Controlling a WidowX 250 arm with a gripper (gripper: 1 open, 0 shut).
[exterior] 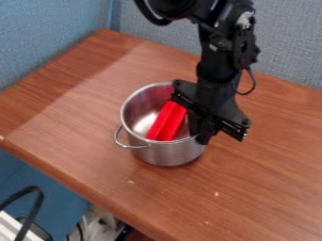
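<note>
A steel pot (153,151) with a wire side handle stands on the wooden table. Inside it lies a red block-like object (164,122), partly hidden by the pot wall and the arm. My black gripper (199,130) is lowered at the pot's right rim, its tips over or against the rim. The fingertips are dark and overlapping, so whether they are open or shut is unclear.
The wooden table (82,94) is clear left, behind and right of the pot. Blue-grey partitions (56,33) edge it at the left and back. Cables and a white item lie below the table's front left edge.
</note>
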